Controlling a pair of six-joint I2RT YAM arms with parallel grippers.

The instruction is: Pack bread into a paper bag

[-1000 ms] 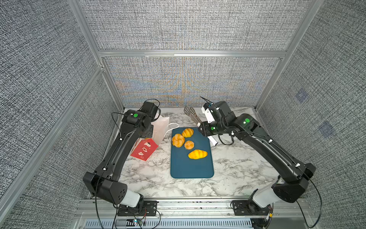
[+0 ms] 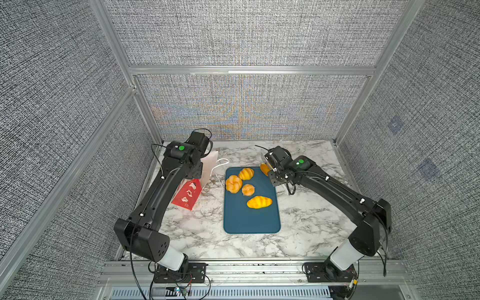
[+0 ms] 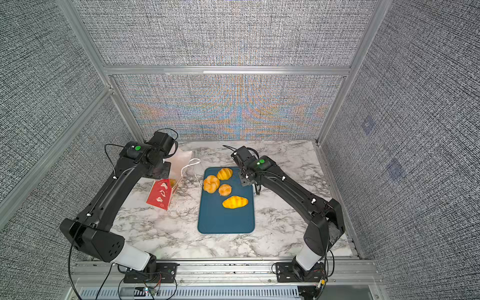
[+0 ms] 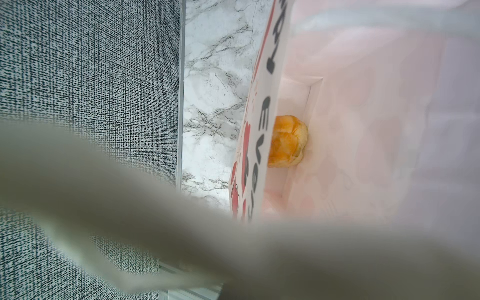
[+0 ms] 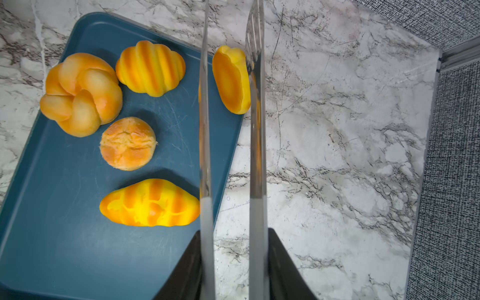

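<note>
My right gripper is shut on a pair of metal tongs (image 5: 258, 220), fingers outside both arms. The tongs' arms stand apart, and a yellow bread (image 5: 231, 80) at the tray's far right edge shows between them; whether they touch it I cannot tell. On the blue tray (image 5: 55, 245) lie a knotted bun (image 5: 82, 95), a ridged bread (image 5: 150, 68), a round bun (image 5: 128, 143) and a croissant (image 5: 150, 203). My left gripper (image 2: 196, 170) is shut at the mouth of the red-and-white paper bag (image 2: 188, 195); its fingertips are hidden. One bun (image 4: 288, 141) is inside the bag.
A white bag handle (image 3: 190, 162) loops out toward the tray. Bare marble tabletop (image 2: 310, 220) lies right of the tray and in front of it. Grey fabric walls (image 2: 250, 105) close in the back and sides.
The right arm has come lower and leftward, its tongs swinging down from above the tray's far edge to the edge bread. The left arm and the bag's upper part have shifted slightly.
</note>
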